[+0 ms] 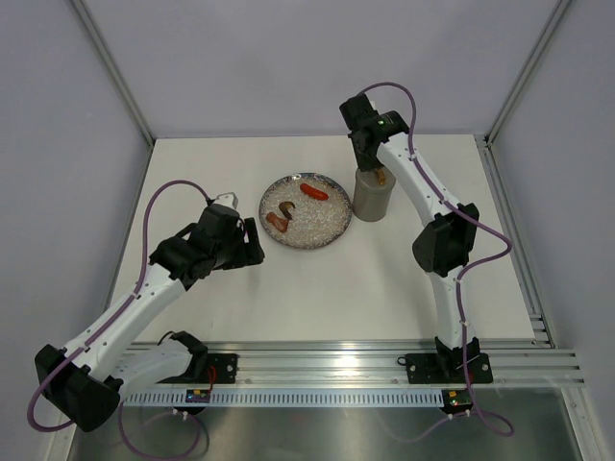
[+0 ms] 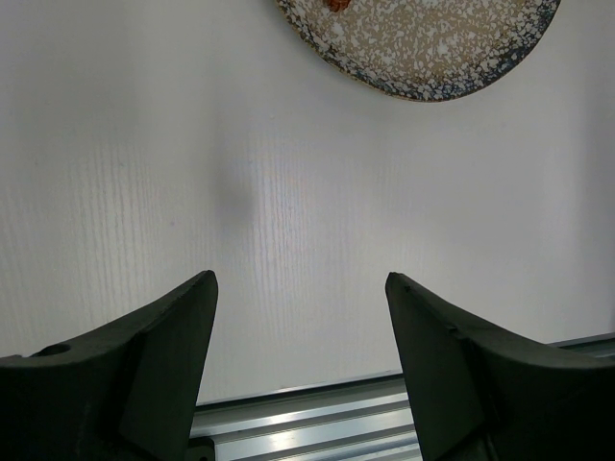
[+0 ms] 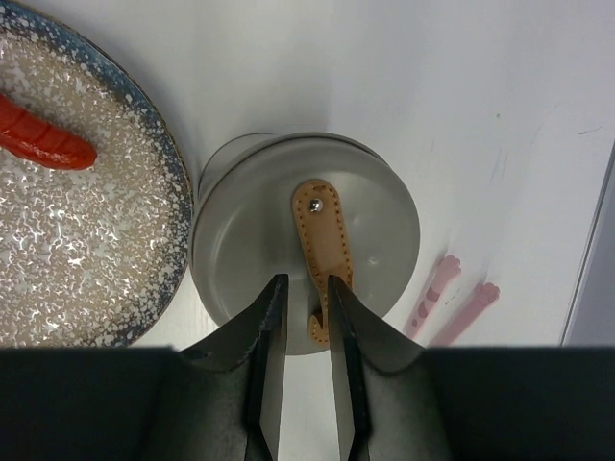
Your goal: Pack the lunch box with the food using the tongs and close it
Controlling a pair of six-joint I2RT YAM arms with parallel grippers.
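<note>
A grey cylindrical lunch box [image 1: 371, 200] stands right of a speckled plate [image 1: 322, 226]; in the right wrist view its lid [image 3: 245, 230] carries a tan leather strap [image 3: 322, 240]. My right gripper is over the lid at the strap, its fingers part open and fairly close together; whether the strap is between them is unclear. The plate holds a red sausage [image 3: 43, 134] and two brown pieces [image 1: 278, 220]. My left gripper stands open over bare table at the left, short of the plate.
The white table [image 1: 336, 298] is clear in front of the plate and at the left. A metal rail [image 1: 317, 346] runs along the front edge. Pink finger-like shapes [image 3: 436, 293] show right of the lunch box in the right wrist view.
</note>
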